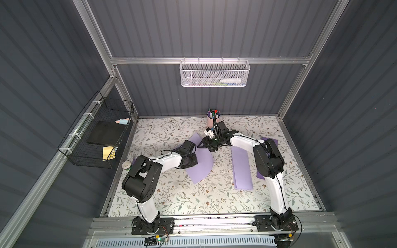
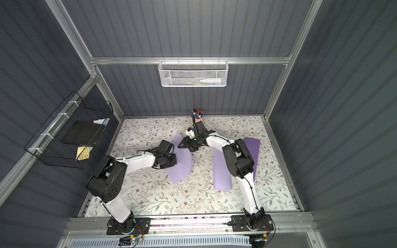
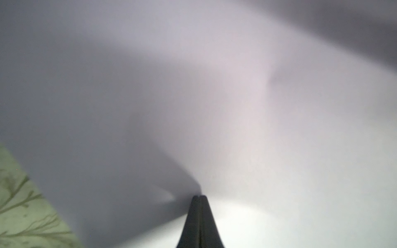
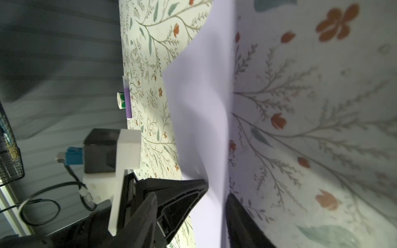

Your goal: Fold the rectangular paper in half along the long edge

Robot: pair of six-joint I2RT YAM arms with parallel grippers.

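Observation:
A lilac paper sheet (image 1: 199,168) lies left of centre, its right part curving up; the right wrist view shows that raised edge (image 4: 198,91) close up. My left gripper is shut, its fingertips pressing on the sheet, with nothing visible between them. My right gripper is open at the sheet's raised edge, which runs between its blurred fingers. In the top views it is at the sheet's upper right, close to my left gripper.
A folded lilac paper (image 1: 242,173) and a darker purple sheet (image 1: 260,173) lie to the right. A pink pen cup (image 2: 198,119) stands at the back. The front of the table is clear.

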